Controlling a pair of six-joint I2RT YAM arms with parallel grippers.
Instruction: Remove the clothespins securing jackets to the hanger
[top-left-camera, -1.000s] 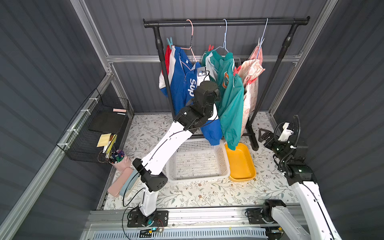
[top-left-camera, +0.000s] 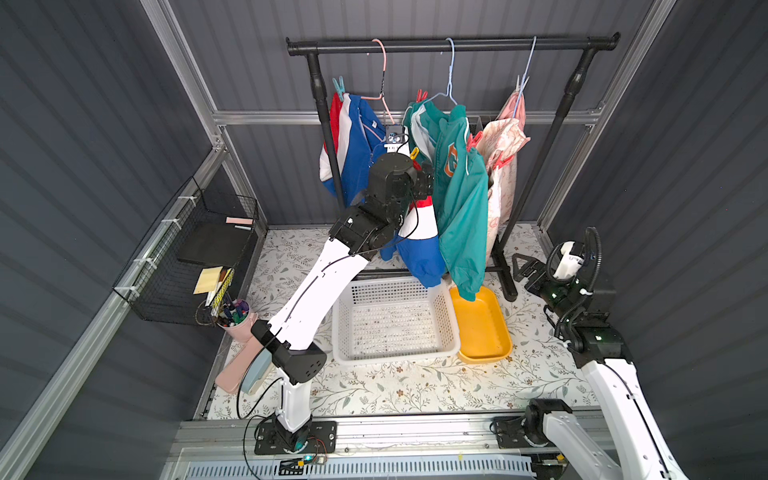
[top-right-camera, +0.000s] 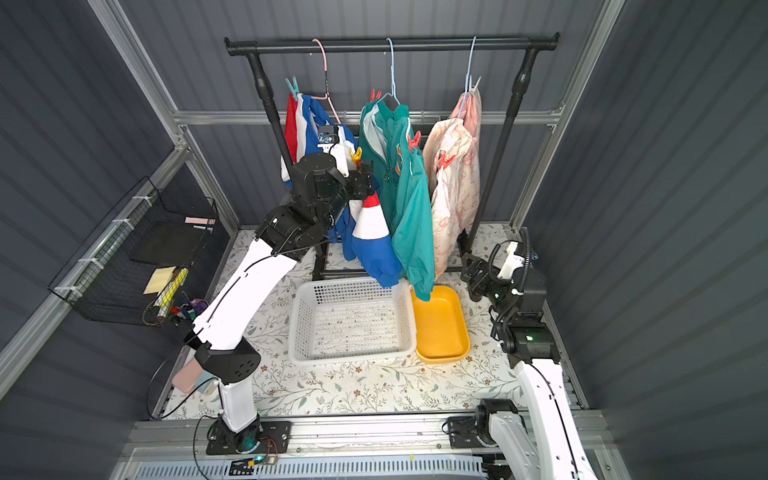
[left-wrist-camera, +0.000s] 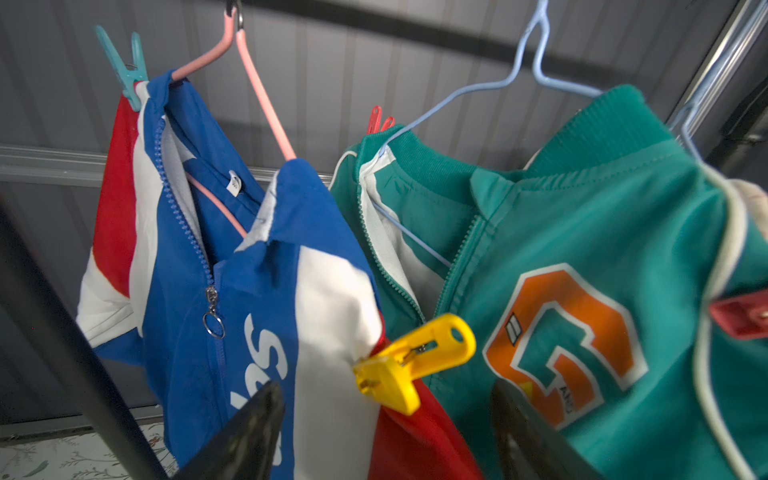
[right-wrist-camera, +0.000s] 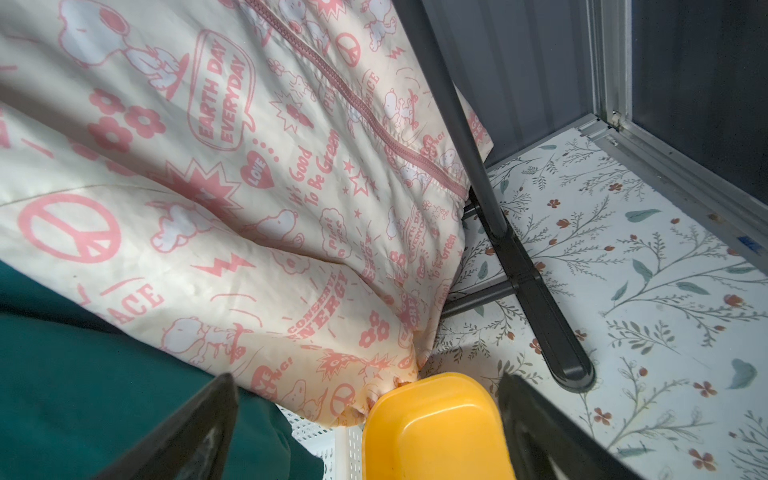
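Three jackets hang on the rack: blue-white-red (left-wrist-camera: 216, 352), teal (left-wrist-camera: 608, 248) and pink print (right-wrist-camera: 264, 200). A yellow clothespin (left-wrist-camera: 392, 381) grips the blue jacket's side, facing my left gripper, whose fingers stand apart below it, nothing seen between them. Other clothespins are cyan (left-wrist-camera: 128, 72), red at the back (left-wrist-camera: 376, 120), red on the teal jacket (left-wrist-camera: 737, 313) and red on the pink jacket (top-right-camera: 446, 161). My right gripper is open at the lower right of the rack, beside the pink jacket's hem.
A white basket (top-left-camera: 344, 320) and an orange tray (top-left-camera: 480, 328) lie below the jackets. The black rack posts (top-left-camera: 544, 152) flank them. A wire basket (top-left-camera: 192, 264) with stationery is on the left wall.
My left arm has moved left, with its gripper shifting slightly up beside the blue jacket. The blue jacket's lower part has swung a little. The right arm looks nearly unchanged.
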